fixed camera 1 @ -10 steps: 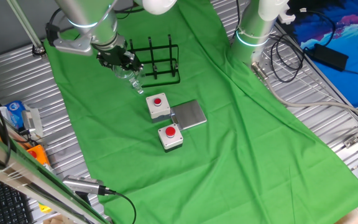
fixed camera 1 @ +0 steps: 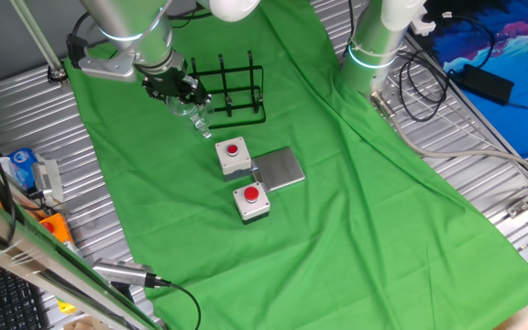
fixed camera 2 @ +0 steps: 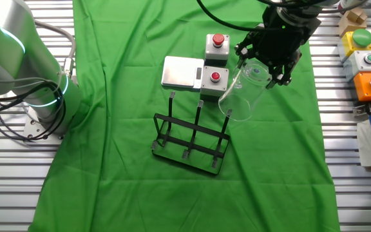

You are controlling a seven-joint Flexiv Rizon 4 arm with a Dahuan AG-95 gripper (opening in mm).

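Note:
A clear glass vessel with a handle is at my gripper. The dark fingers lie at either side of its nearer end in exterior view 2. Glare and the see-through wall hide whether they press on it, and I cannot tell whether the glass touches the cloth. In exterior view 1 my gripper hangs at the upper left, with the glass just below it, left of the black wire rack.
Two boxes with red buttons, one near the glass, stand beside a flat silver scale. Bare green cloth stretches away on the right. A column rises behind the cloth's far edge.

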